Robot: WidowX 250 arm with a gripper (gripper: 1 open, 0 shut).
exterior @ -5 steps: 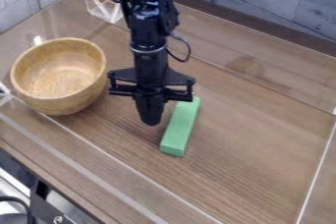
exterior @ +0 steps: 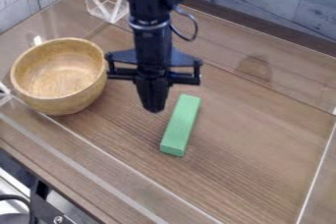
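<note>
My black gripper (exterior: 153, 83) hangs over the middle of the wooden tabletop, pointing down, shut with nothing seen between its fingers. Just right of it and lower in the view lies a long green bar (exterior: 182, 125). To its left sits a round tan bowl (exterior: 58, 95), which looks empty.
A clear plastic object (exterior: 108, 2) stands at the back left. The wooden table (exterior: 262, 130) is clear to the right and at the front, with a raised edge at right. Cables lie at the lower left corner.
My gripper has moved up in the view, away from the green bar. The bar and bowl have not visibly moved.
</note>
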